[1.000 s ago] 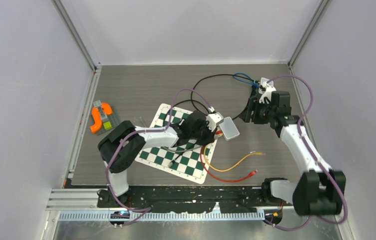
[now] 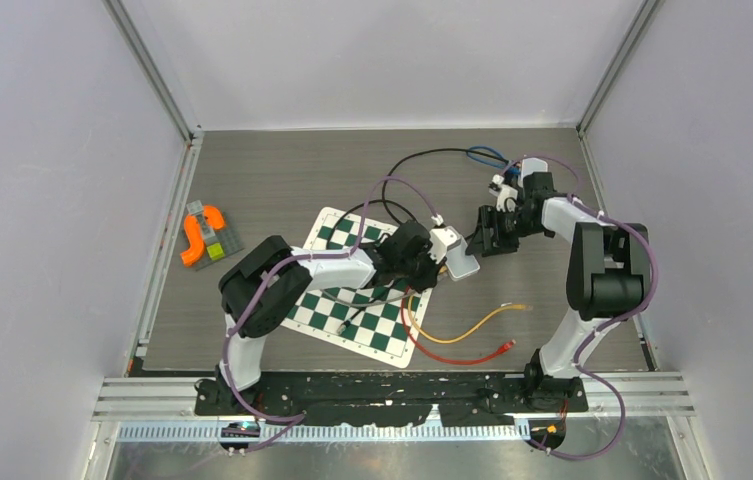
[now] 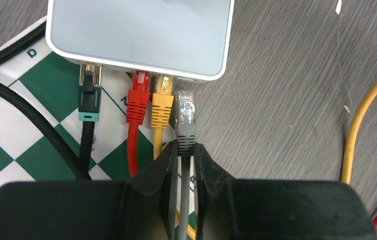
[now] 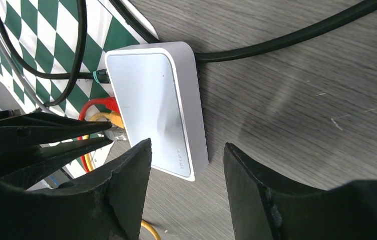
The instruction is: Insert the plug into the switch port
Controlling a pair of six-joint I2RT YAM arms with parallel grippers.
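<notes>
A grey cable's plug (image 3: 185,112) with a clear tip is held by its boot in my left gripper, which is shut on it. Its tip lies just below the front edge of the white switch box (image 3: 141,30), right of the yellow plug (image 3: 161,107); whether the tip touches the box I cannot tell. A red plug (image 3: 137,102) and a black plug (image 3: 89,97) are seated in the same side. My right gripper is open, its fingers apart on either side of the box's near corner, nothing gripped.
A green-and-white checkered board (image 2: 387,335) lies under the left arm. Loose yellow (image 2: 472,327) and red (image 2: 462,361) cables lie in front of the switch. A thick black cable (image 4: 286,42) runs behind it. Orange pieces (image 2: 192,240) stand far left.
My right arm has swung in leftward, its gripper now close to the switch. The left gripper has crept rightward to the switch's side with the grey plug.
</notes>
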